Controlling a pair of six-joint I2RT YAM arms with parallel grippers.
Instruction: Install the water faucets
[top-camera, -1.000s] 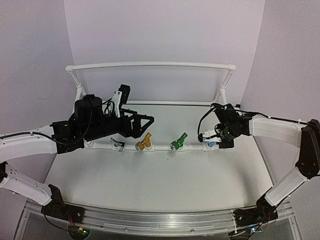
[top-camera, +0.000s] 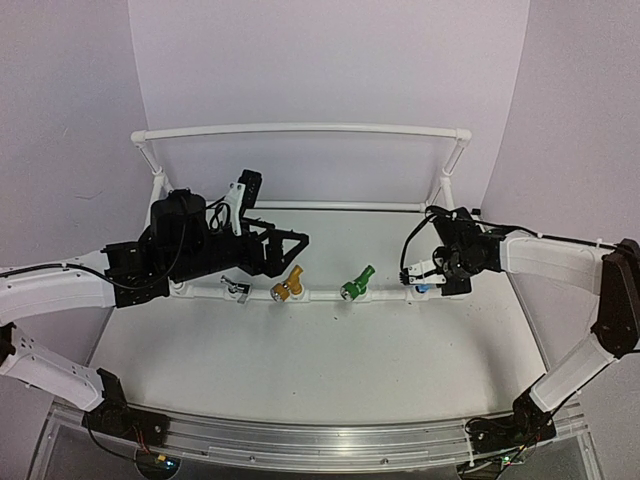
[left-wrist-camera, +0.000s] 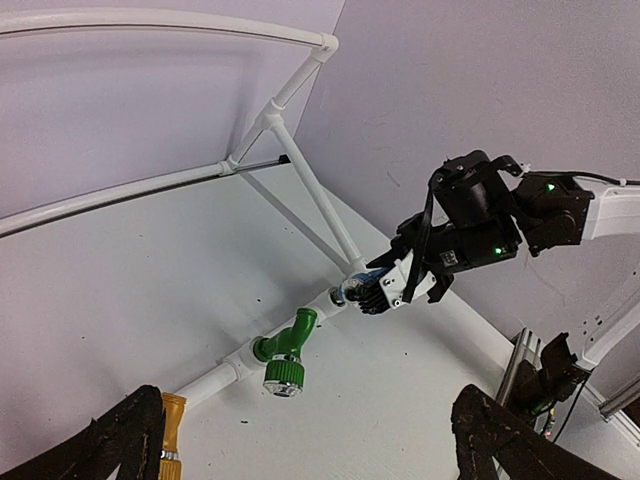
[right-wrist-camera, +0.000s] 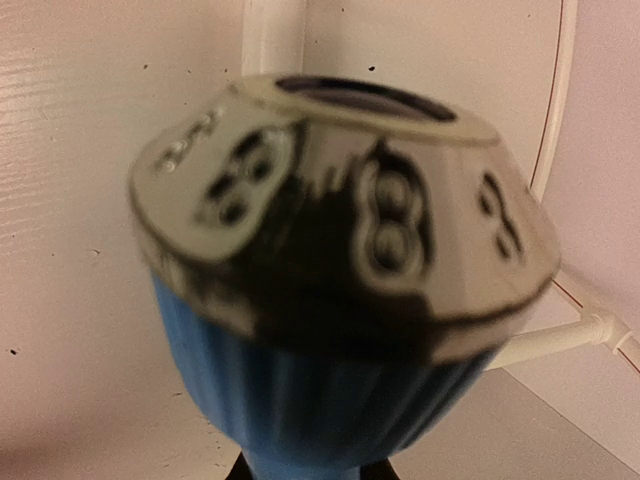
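The blue faucet (right-wrist-camera: 320, 400), with its metal ring, fills the middle of the right wrist view. Dark fingertips flank its narrow blue part at the bottom edge, where my right gripper is shut on it. The left wrist view places this faucet at the right part of the lower white pipe; whether it is seated there is hidden. My left gripper (top-camera: 287, 253) is open and empty, above and behind an orange faucet (top-camera: 288, 284). A green faucet (top-camera: 357, 284) sits on the pipe between the orange and blue ones. At the left, a metal faucet (top-camera: 236, 288) is on the same pipe.
A white pipe frame rises behind, with an upper rail (top-camera: 300, 128) and a rear lower rail (top-camera: 340, 206). The white board (top-camera: 320, 360) is bare in front of the faucets. Walls close in at both sides, and a metal rail (top-camera: 320, 448) runs along the front.
My right gripper has shifted very slightly at the blue faucet, a little to the right since about a second ago. My left arm and the other faucets look unchanged.
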